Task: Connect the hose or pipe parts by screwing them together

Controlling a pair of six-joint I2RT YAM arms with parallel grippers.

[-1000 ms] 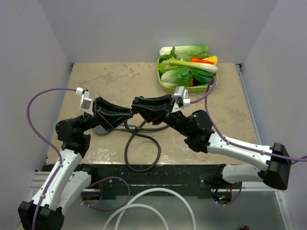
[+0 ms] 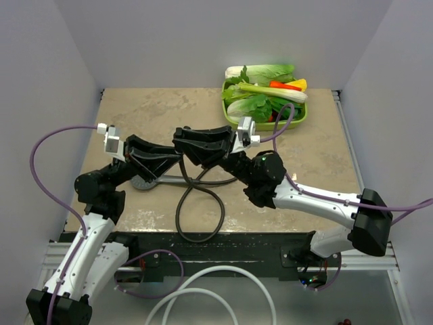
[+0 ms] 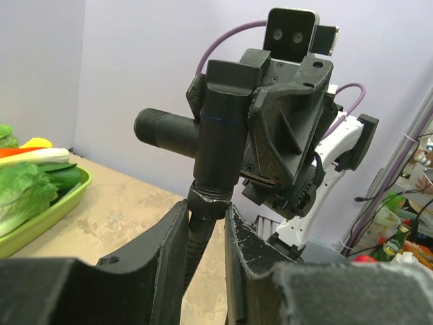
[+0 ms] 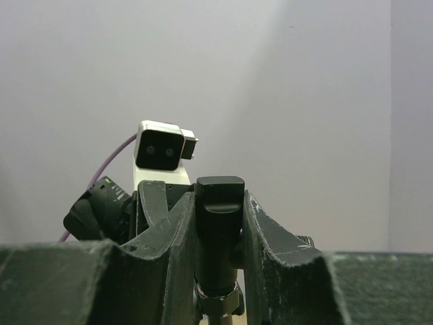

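A black tee-shaped fitting (image 3: 222, 128) with a threaded side branch is held upright between my two grippers above the counter middle. My right gripper has its fingers against the fitting's upper body. My left gripper has its fingers around the hose end (image 3: 197, 245) just below the fitting's nut. In the top view the black hose (image 2: 220, 211) hangs down from them into a loop on the counter, near a grey shower head (image 2: 143, 183) at the left, partly hidden by my left arm.
A green tray of vegetables (image 2: 229, 118) stands at the back right. The beige counter (image 2: 142, 115) is clear at the back left. White tubing (image 2: 264, 291) lies below the counter's front edge.
My right gripper and arm have moved a little to the left, toward my left gripper. My left gripper has shifted slightly left as well. The loop on the counter has barely changed.
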